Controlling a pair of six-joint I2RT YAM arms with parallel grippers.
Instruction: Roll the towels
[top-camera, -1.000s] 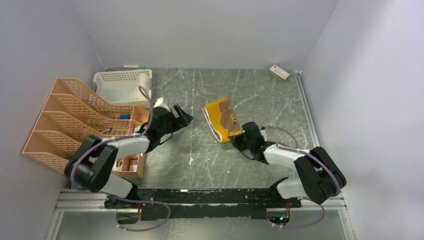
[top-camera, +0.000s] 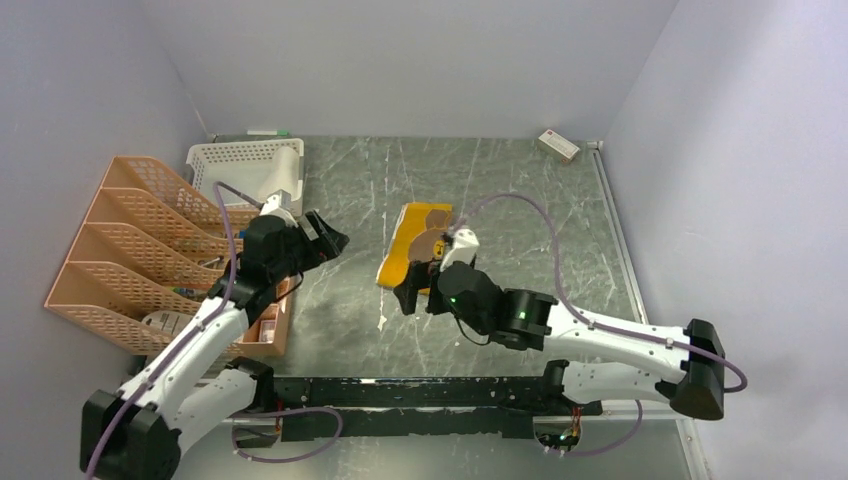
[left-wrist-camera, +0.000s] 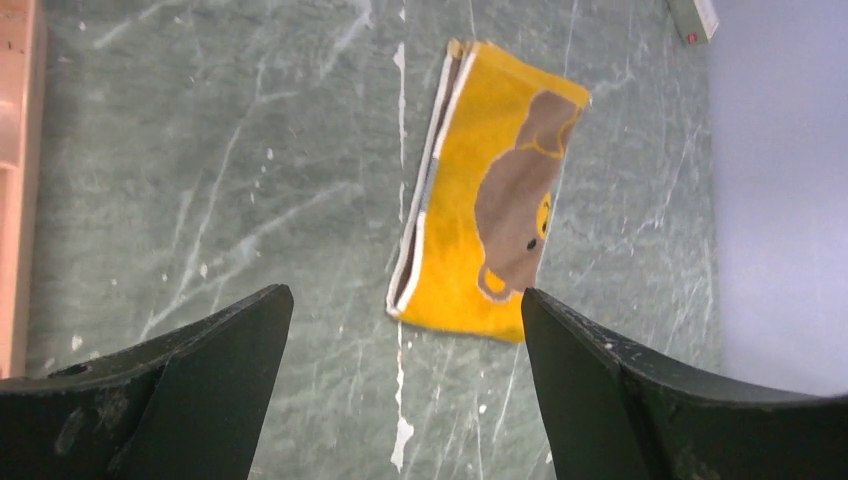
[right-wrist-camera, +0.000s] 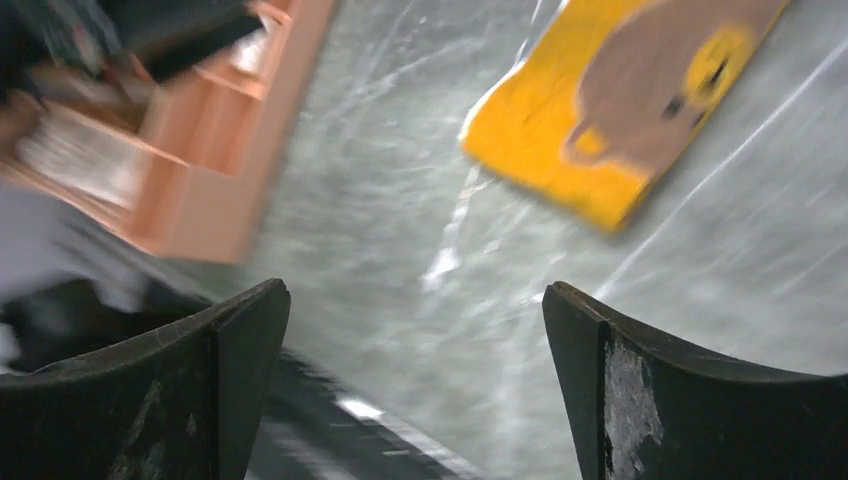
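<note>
A yellow towel (top-camera: 408, 240) with a brown bear print lies folded flat on the grey stone-patterned table. Its layered long edge shows on the left side in the left wrist view, where the whole towel (left-wrist-camera: 490, 200) is visible. To the left of the towel and apart from it, my left gripper (top-camera: 329, 236) stands open and empty. My right gripper (top-camera: 411, 288), open too, is over the towel's near end in the top view and hides part of it. Between the right fingers there is only table; the towel (right-wrist-camera: 560, 130) shows beyond them, in the upper part of the right wrist view.
An orange slotted organizer (top-camera: 145, 205) stands at the left. Behind it a white basket (top-camera: 232, 160) holds a white roll (top-camera: 284, 173). A small white box (top-camera: 558, 145) sits at the back right. The table's right side is otherwise clear.
The towel has shifted left and turned, and my right gripper has let go of its near corner and moved left. My left gripper has drawn back left.
</note>
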